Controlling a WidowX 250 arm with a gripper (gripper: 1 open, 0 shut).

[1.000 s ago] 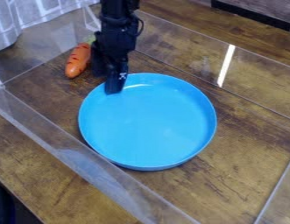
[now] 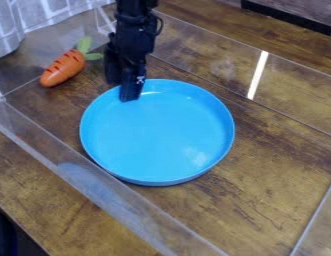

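Note:
A black gripper (image 2: 125, 75) points down at the back left rim of a large blue plate (image 2: 157, 135); its fingers are dark and overlap the rim, so whether they are open or shut on it cannot be told. An orange toy carrot (image 2: 64, 67) with a green top lies on the wood to the left of the gripper, tilted with its top toward the back.
The wooden table (image 2: 261, 200) is clear to the right and front. Transparent strips cross it diagonally, and a white crumpled material (image 2: 21, 20) sits at the back left corner.
The plate has shifted left, while the gripper has stayed nearly in place, over the last second. The carrot has moved slightly left and changed its angle.

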